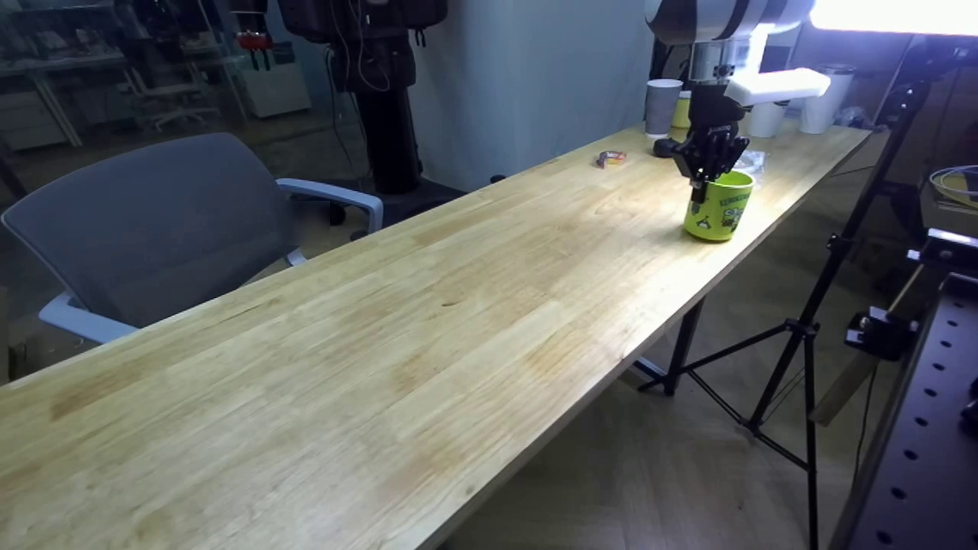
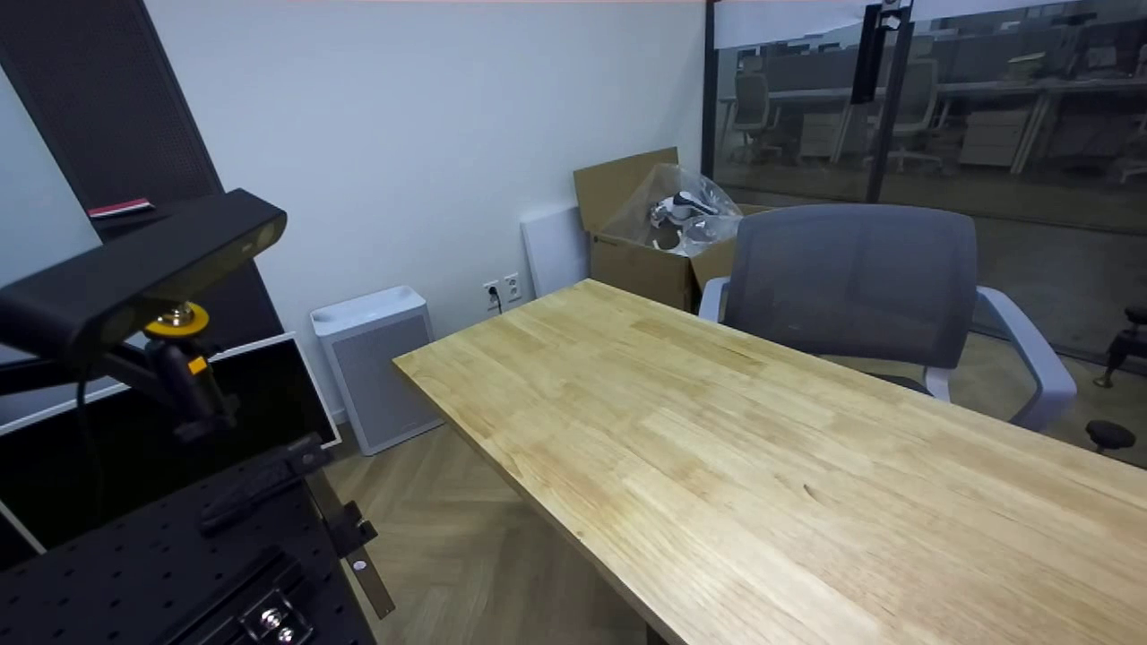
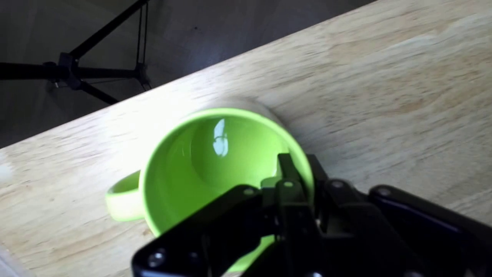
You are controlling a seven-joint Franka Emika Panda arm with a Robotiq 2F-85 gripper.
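Observation:
A lime-green mug (image 1: 720,215) with dark printed figures is upright over the right front edge of the wooden table, at or just above its surface. My gripper (image 1: 702,191) is shut on the mug's rim. In the wrist view, one finger (image 3: 286,166) lies inside the mug and the other outside, with the rim of the mug (image 3: 203,171) between them. The inside of the mug looks empty. Its handle (image 3: 124,197) points left, away from my gripper. Exterior view 2 shows neither the mug nor the gripper.
Cups, among them a grey one (image 1: 662,107), stand at the table's far end. A small red and yellow item (image 1: 610,159) lies near the back edge. Clear plastic (image 1: 752,161) lies behind the mug. The table's near part (image 1: 412,348) is bare.

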